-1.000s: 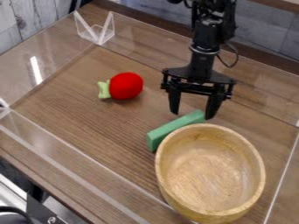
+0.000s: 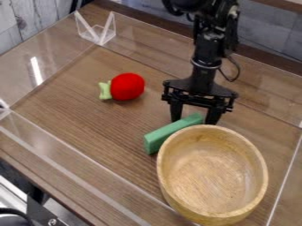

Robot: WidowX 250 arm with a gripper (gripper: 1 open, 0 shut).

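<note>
The black arm reaches down from the top, its gripper low over the far right end of a green stick-like object, fingers apart. Whether that end sits between the fingers is unclear. The green object lies diagonally beside the rim of a large tan bowl at the lower right. A red round toy with a green top lies to the left of the gripper.
The wooden tabletop is clear at the left and middle. A clear acrylic V-shaped stand sits at the upper left, and a board edge runs along the back right.
Since a second ago the gripper has shifted slightly and sits lower over the green object's far end. The bowl and red toy look unmoved, but the green object has shifted slightly to the left.
</note>
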